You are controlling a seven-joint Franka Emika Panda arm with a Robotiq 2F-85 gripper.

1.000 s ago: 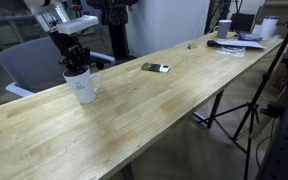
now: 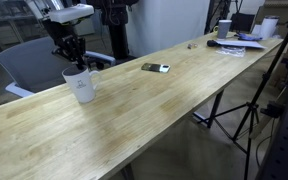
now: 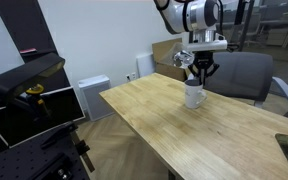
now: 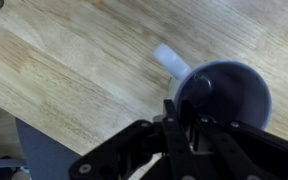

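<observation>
A white mug [image 2: 82, 87] stands near the far edge of the wooden table, its handle [image 4: 170, 62] visible in the wrist view. My gripper [image 2: 81, 67] is closed on the mug's rim from above. In the wrist view its dark fingertips [image 4: 189, 107] straddle the mug's wall beside the handle, and the gripper looks shut on that wall. The mug's dark inside [image 4: 229, 95] faces the camera. Exterior view 2 shows the same mug [image 3: 193, 96] upright under the gripper; whether its base touches the table is hard to tell.
A dark phone-like object [image 2: 155, 67] lies on the table to the mug's right. Papers and small items [image 2: 236, 42] are at the table's far end. A grey chair [image 3: 246, 76] stands behind the table edge. The wood around the mug is clear.
The gripper has shifted slightly upward at the rim, leaving more of the rim showing. The mug stays at nearly the same spot.
</observation>
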